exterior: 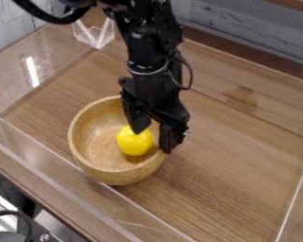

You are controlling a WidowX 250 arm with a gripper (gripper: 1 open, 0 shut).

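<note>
My black gripper (154,124) reaches down from the top centre over a round tan bowl (96,155), its fingers spread open around the top and sides of a yellow round object (133,143) inside the bowl. Whether the fingers touch the object is hard to tell. The object's lower part is visible.
The wooden table is mostly clear to the right and behind. A clear plastic item (94,29) stands at the back left. A black cable runs in the lower left corner. A pale wall or edge lines the top right.
</note>
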